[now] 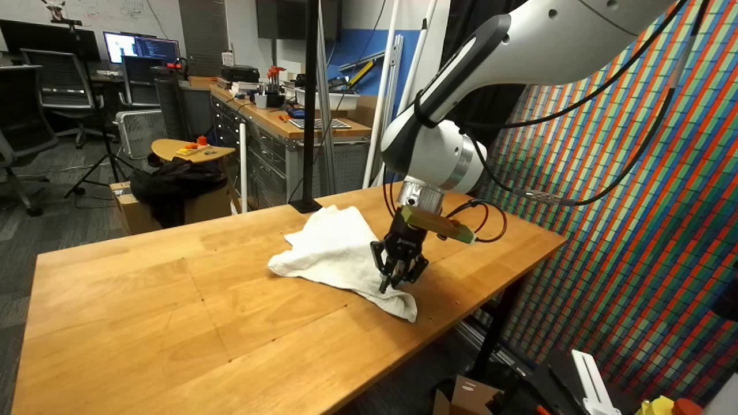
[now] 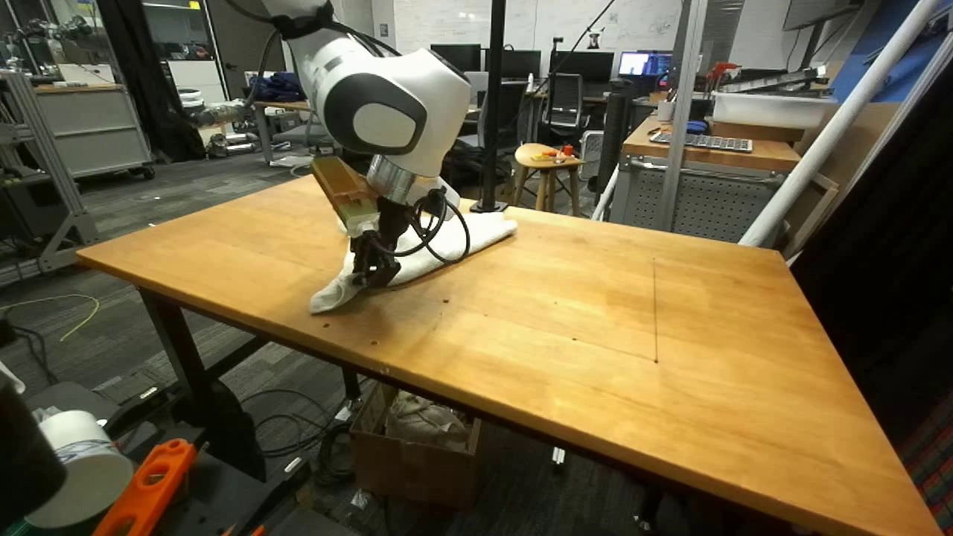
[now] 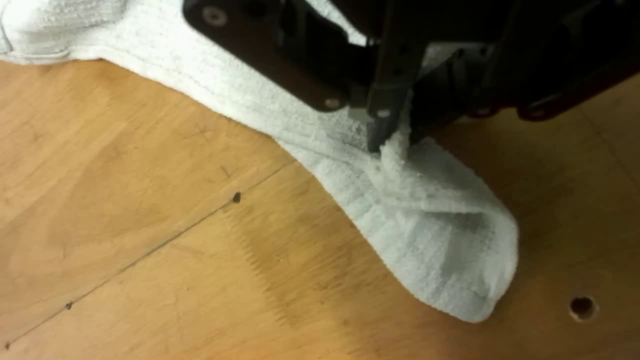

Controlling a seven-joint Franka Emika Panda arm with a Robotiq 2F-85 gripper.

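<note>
A white towel (image 1: 330,249) lies loosely spread on the wooden table, one corner pointing toward the near edge. My gripper (image 1: 390,282) is down at that corner, shut on a pinched fold of the cloth. In the wrist view the fold of towel (image 3: 447,240) rises between the fingertips, and the corner beyond it curls over on the wood. One dark finger (image 3: 382,123) shows clearly; the other is mostly lost in shadow. From the second exterior view, the gripper (image 2: 368,278) hides part of the towel (image 2: 332,293).
The wooden table (image 1: 138,311) is otherwise bare, with wide free room on the towel's open side. A black post (image 1: 306,205) stands at the table's far edge, close to the towel. Cables loop beside the wrist.
</note>
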